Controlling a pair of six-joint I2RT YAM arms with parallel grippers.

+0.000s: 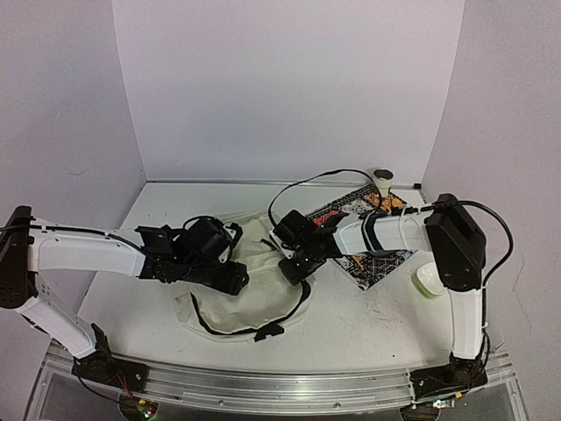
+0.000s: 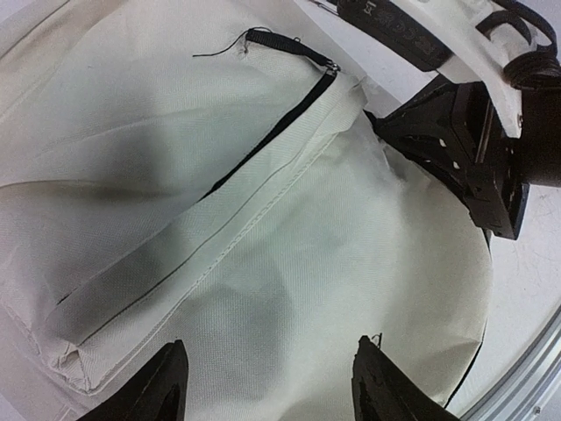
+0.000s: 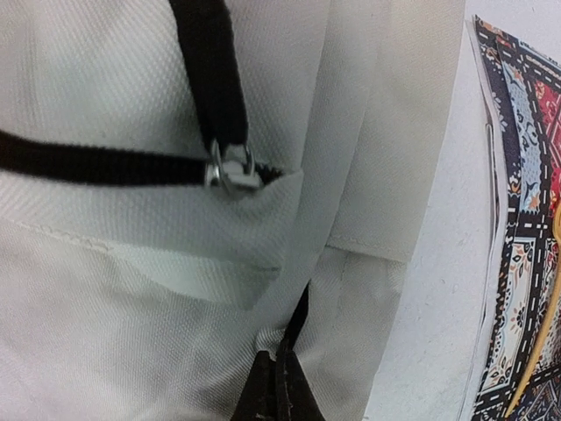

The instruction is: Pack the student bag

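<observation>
The cream student bag (image 1: pixel 250 311) lies flat at the middle of the table, black trim along its near edge. Over its front stands my left gripper, open, with only bag cloth below its spread fingers. A black zipper (image 2: pixel 280 127) runs along a half-opened slit in the bag; its metal slider (image 3: pixel 233 168) sits near the slit's end. My right gripper is shut at the bag's side, below that slider. Cloth bunches at its fingertips and a black strip (image 3: pixel 298 320) comes up beside them. Whether anything is pinched cannot be made out.
A patterned cloth (image 1: pixel 372 276) lies to the right of the bag, partly under the right arm, with a wooden utensil (image 3: pixel 536 342) on it. A cup (image 1: pixel 383 180) stands at the back right. A green-white bowl (image 1: pixel 429 279) sits at the far right.
</observation>
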